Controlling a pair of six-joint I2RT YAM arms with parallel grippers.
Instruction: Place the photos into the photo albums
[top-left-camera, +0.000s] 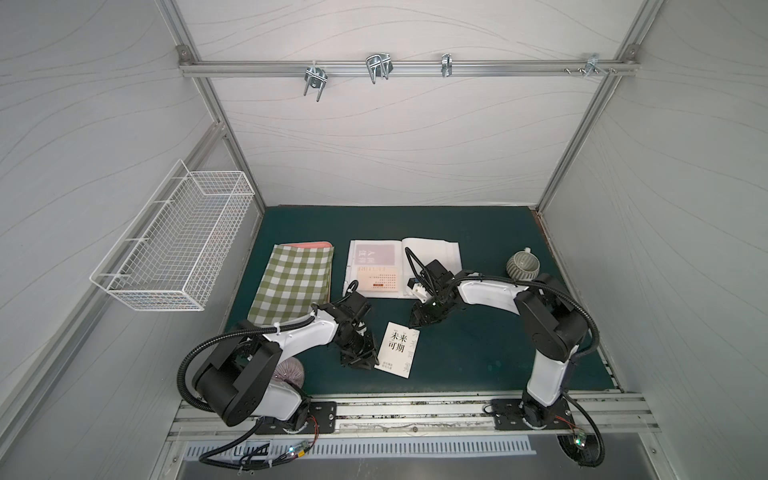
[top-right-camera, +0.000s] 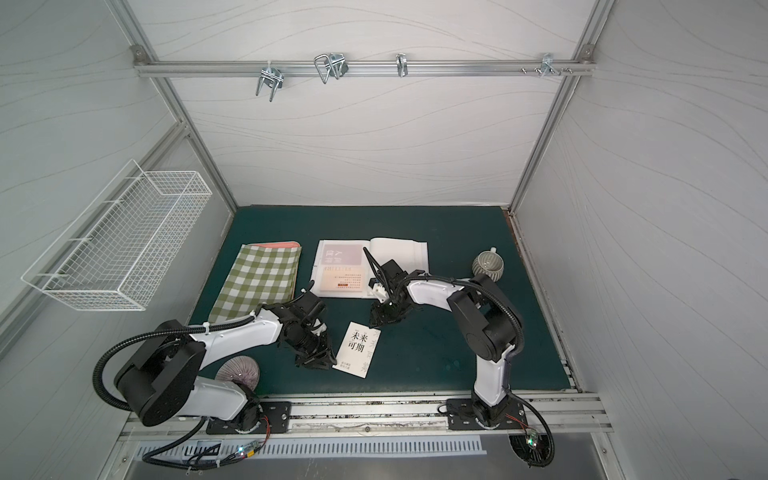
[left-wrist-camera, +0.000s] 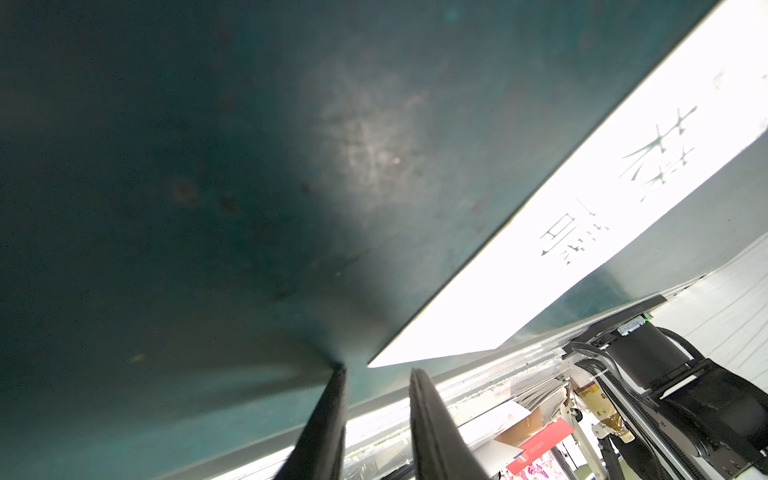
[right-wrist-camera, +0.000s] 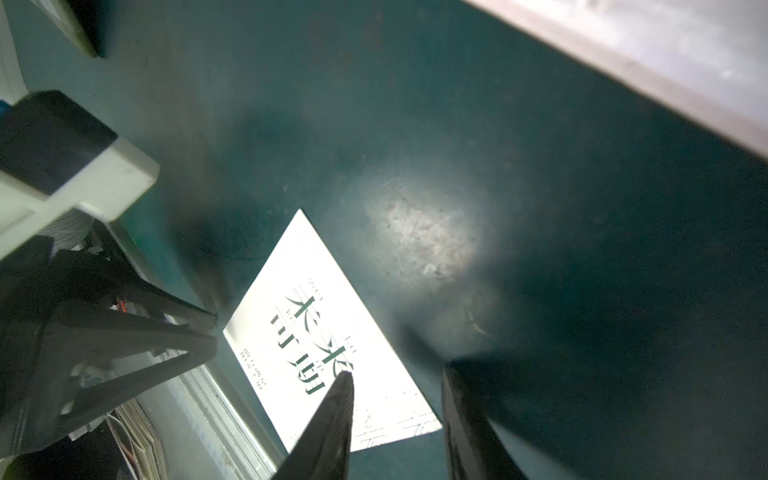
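A cream photo card with black characters (top-left-camera: 397, 349) lies on the green mat in front of an open album (top-left-camera: 374, 264), whose left page carries a pink print. My left gripper is part open at the card's near-left corner, low over the mat, nothing visible between its fingers. My right gripper is part open at the card's upper right corner, its fingertips over or beside that edge, also empty. In both top views the two grippers flank the card; whether they touch it I cannot tell.
A green checked cloth (top-left-camera: 288, 280) lies at left, a striped cup (top-left-camera: 523, 264) at right. A wire basket (top-left-camera: 176, 240) hangs on the left wall. A round woven object sits under the left arm. The mat behind the album is clear.
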